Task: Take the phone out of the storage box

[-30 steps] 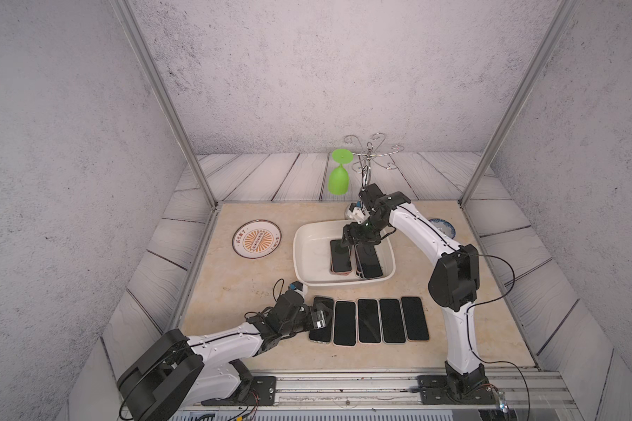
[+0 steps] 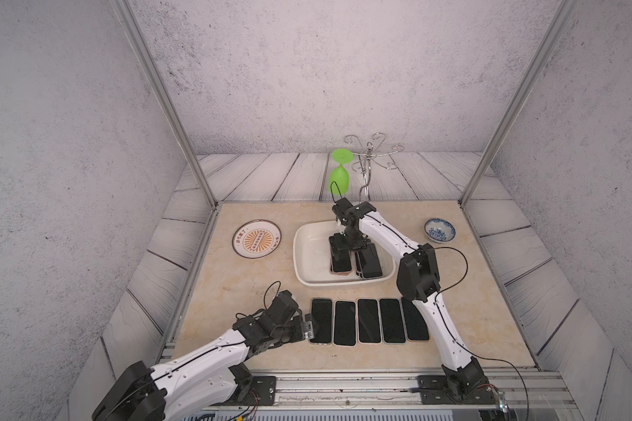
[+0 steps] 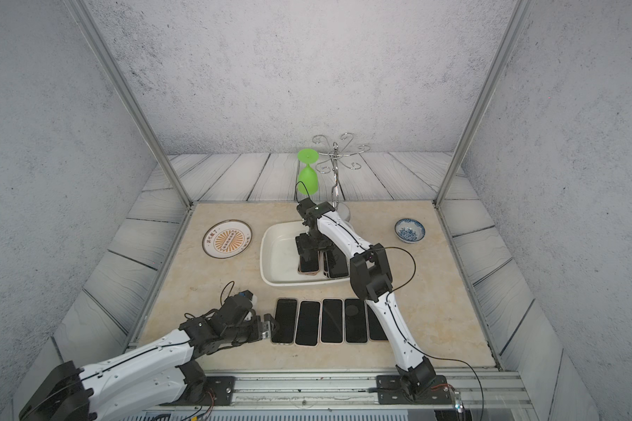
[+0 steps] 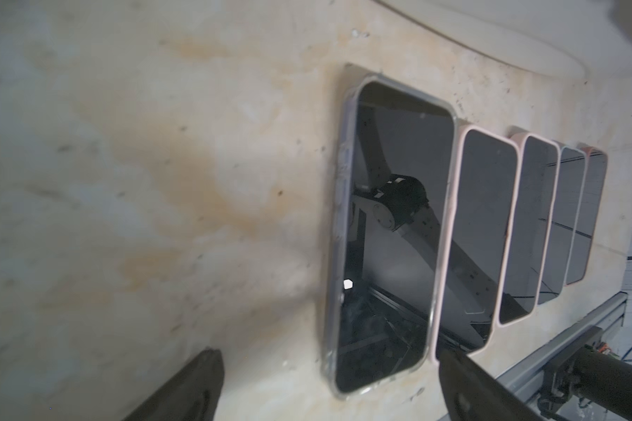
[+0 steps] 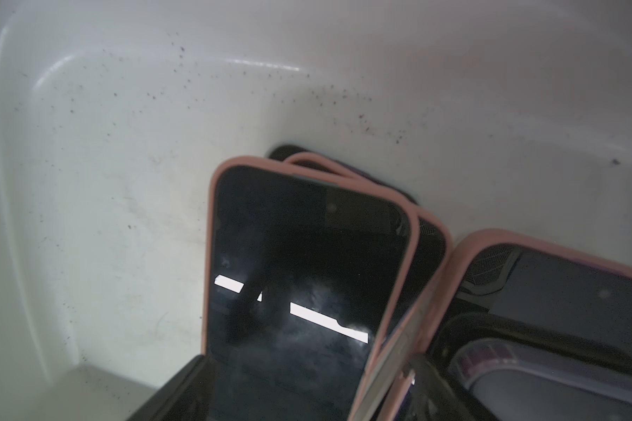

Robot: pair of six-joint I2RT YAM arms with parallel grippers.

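Observation:
The white storage box [image 2: 309,275] holds two stacks of dark-screened phones side by side. Over the left stack is my right gripper, open, its fingers on either side of the pink-edged top phone [image 5: 295,231] in the right wrist view; whether they touch it is unclear. The right stack's top phone [image 5: 568,287] overlaps that view's right edge. On the table before the box lies a row of several phones. My left gripper stands open near the leftmost one, a clear-cased phone [image 4: 400,238], with nothing held.
A patterned plate [image 2: 257,239] lies left of the box and a blue bowl [image 2: 439,230] to its right. Behind stand a green goblet [image 2: 339,179] and a metal rack [image 2: 367,158]. The table left of the phone row is free.
My right arm has swung left, bringing its gripper from between the stacks to over the left stack. My left gripper has drawn back left from the leftmost table phone.

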